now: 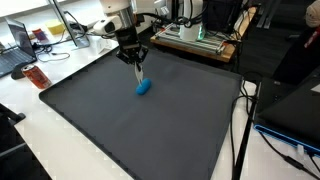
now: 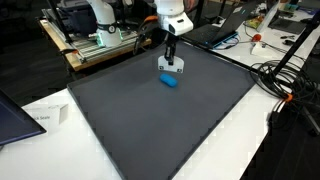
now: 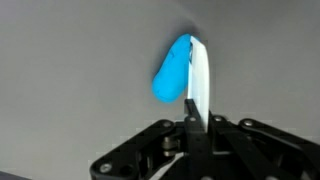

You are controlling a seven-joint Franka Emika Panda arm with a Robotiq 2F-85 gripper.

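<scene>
A thin white flat piece (image 2: 171, 66) with rounded corners hangs upright below my gripper (image 2: 170, 48). Seen nearly edge-on in the wrist view, the white piece (image 3: 199, 75) runs out from between the black fingers of my gripper, which is shut on it. A small blue rounded object (image 3: 172, 72) lies on the dark mat right beside the white piece, to its left in the wrist view. In exterior view 1 the blue object (image 1: 143, 87) is just below the lower end of the white strip (image 1: 139, 72). Whether the two touch cannot be told.
The dark mat (image 1: 180, 105) is otherwise bare, with wide free room around the blue object. An orange-red can (image 1: 36, 76) stands off the mat's left edge in exterior view 1. Cables (image 2: 285, 85) and a laptop lie beyond the mat.
</scene>
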